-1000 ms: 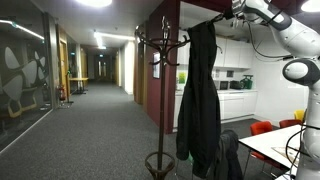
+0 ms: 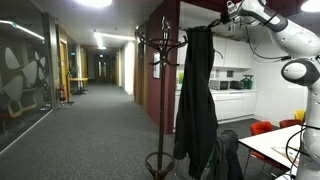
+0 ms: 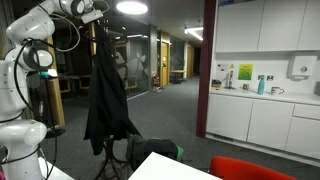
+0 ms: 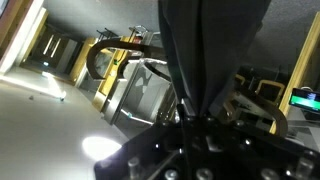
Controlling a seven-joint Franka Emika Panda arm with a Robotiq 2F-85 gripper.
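A long black garment [image 2: 197,95] hangs down from my gripper [image 2: 216,23], which is shut on its top edge high above the floor. Just left of it in exterior view 1 stands a brown coat rack [image 2: 162,100] with curved hooks at its top. The garment's upper part is close to those hooks; whether it touches them I cannot tell. In exterior view 2 the same black cloth [image 3: 108,92] covers much of the rack's pole. Dark fabric [image 4: 205,45] runs from the fingers in the wrist view, with rack hooks [image 4: 118,57] beside it.
A dark bag or cloth [image 2: 228,157] sits low behind the garment. The white table [image 2: 268,143] and red chairs [image 2: 262,128] are to the right. White cabinets [image 3: 240,115] line the back wall. Open carpet [image 2: 85,130] lies left of the rack.
The garment and my gripper have moved slightly left and down, closer to the rack's hooks. The rack stands where it was.
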